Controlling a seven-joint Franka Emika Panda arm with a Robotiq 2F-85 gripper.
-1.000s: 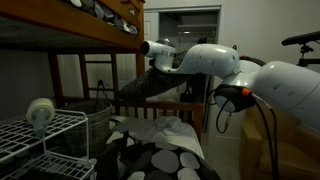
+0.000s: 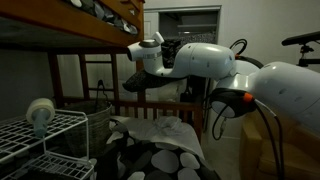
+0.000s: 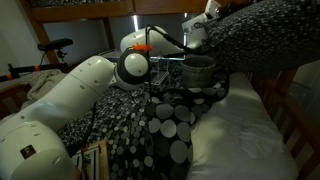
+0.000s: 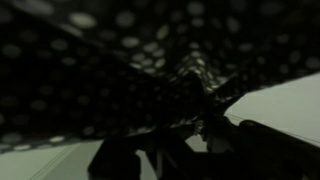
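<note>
A dark blanket with pale dots fills the upper part of the wrist view, its folds drawn together toward the fingers. My gripper is shut on a gathered part of it, though the exact pinch is hidden in shadow. In exterior view 2, the blanket hangs in a broad sheet at the upper right, below the raised end of the arm. Exterior view 1 shows the arm stretched leftward above the bed, with dark cloth beneath its wrist; the fingertips cannot be made out there.
Beneath the arm lies a bed with a white sheet and a dark cover with large grey spots. A woven basket and a white wire rack stand at the left. The wooden upper bunk rail is close overhead.
The arm's end has moved left toward the upper bunk, and its wrist has turned. The dark cloth below it has shifted and hangs differently.
</note>
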